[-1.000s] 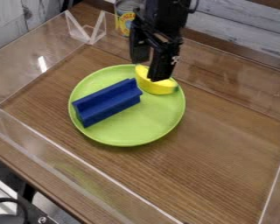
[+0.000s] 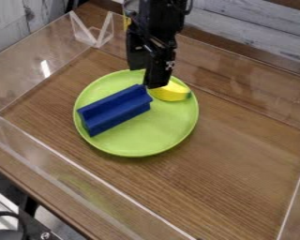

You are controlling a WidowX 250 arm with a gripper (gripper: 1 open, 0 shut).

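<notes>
A green plate (image 2: 146, 136) lies on the wooden table. On its left half rests a long blue block (image 2: 112, 110). A yellow object (image 2: 172, 91) lies at the plate's back right, partly behind my black gripper (image 2: 150, 73). The gripper hangs just over the back of the plate, above and left of the yellow object; whether it is open or shut is hard to make out.
The table (image 2: 228, 159) is clear to the right and front. Clear plastic walls edge the tray area at left. A small yellow item stands at the back behind the arm, mostly hidden.
My gripper has moved left and down, toward the blue block, now covering more of the yellow object's left side. The plate and block are unchanged.
</notes>
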